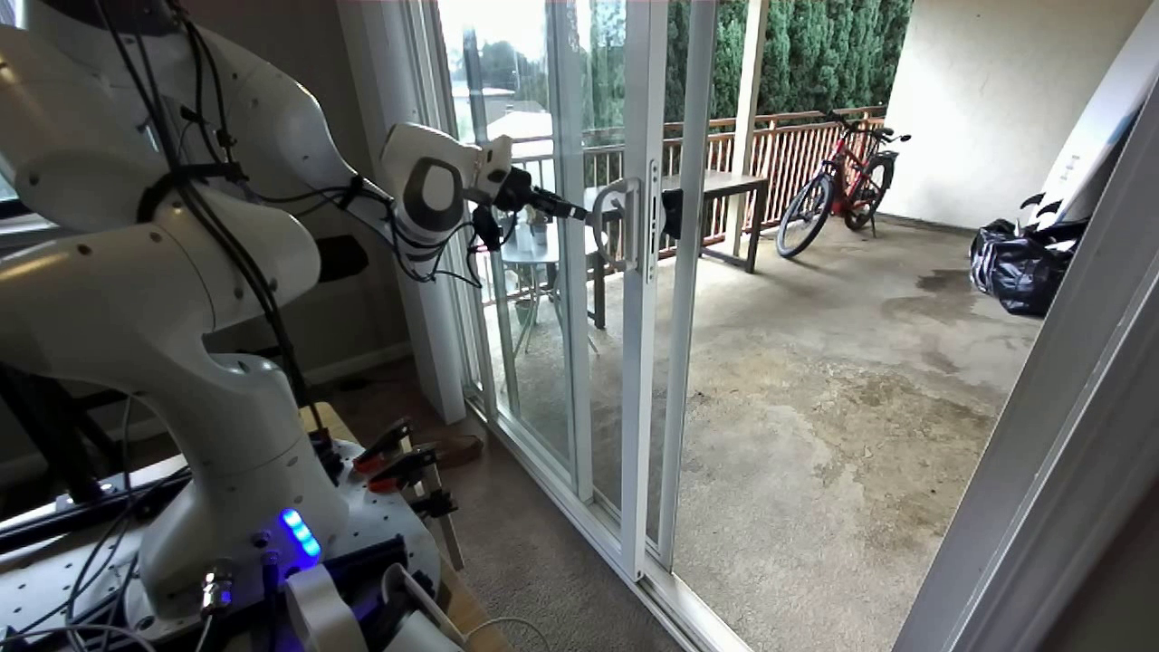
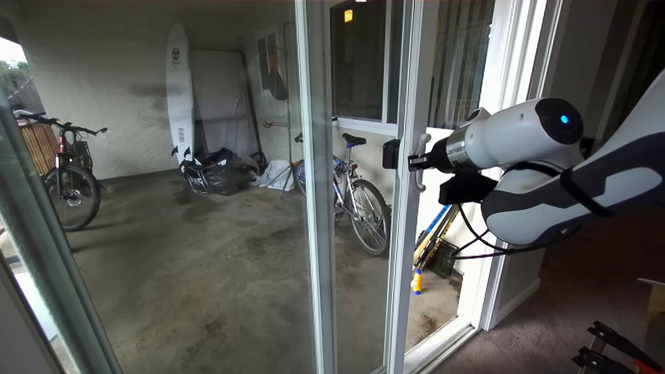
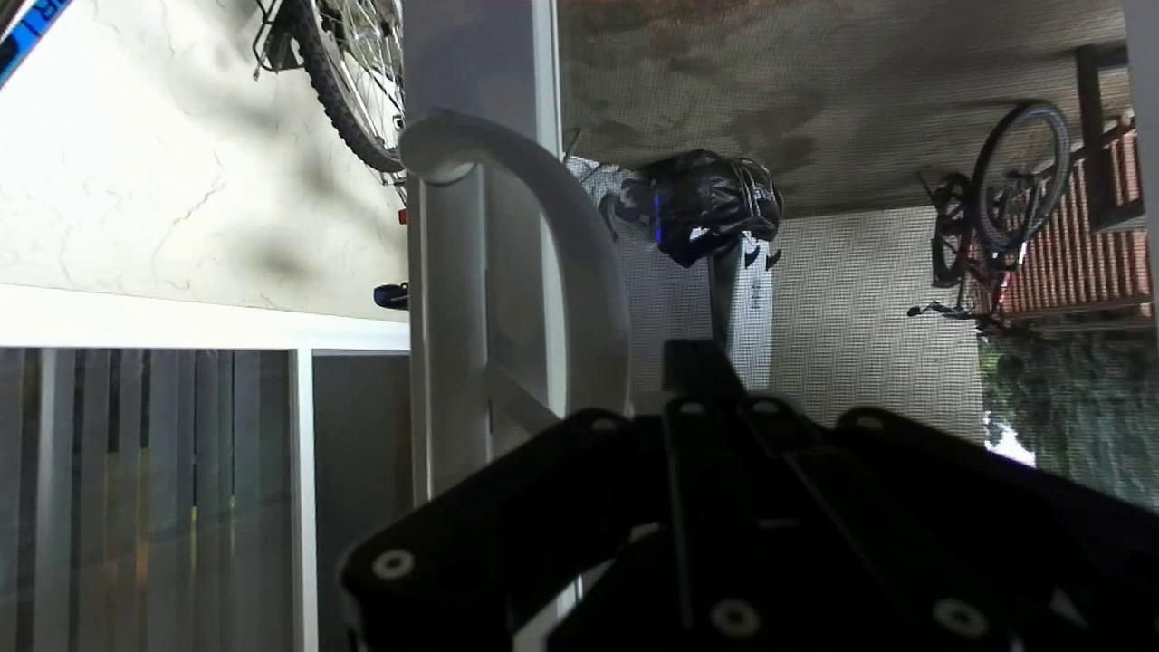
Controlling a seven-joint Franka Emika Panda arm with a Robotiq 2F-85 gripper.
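A pale curved handle (image 1: 602, 239) is fixed to the white edge frame of the sliding glass door (image 1: 636, 413), which stands partly open. Beside the handle is my gripper (image 1: 588, 214), pointing toward the door, its fingers together. In the second exterior view the fingertips (image 2: 414, 163) reach the handle (image 2: 420, 146) at mid-height. From the wrist, the handle (image 3: 610, 282) curves past the left side of the dark closed fingers (image 3: 701, 364). Nothing shows between them. Whether they touch the handle cannot be told, since its lower part is hidden behind the gripper.
The door track (image 1: 695, 619) runs along the floor. Right of the door's edge in the first exterior view lies an open gap onto the concrete patio (image 1: 826, 456). Farther out are a red bicycle (image 1: 858, 179), a table (image 1: 723, 183) and a black bag (image 1: 1019, 266).
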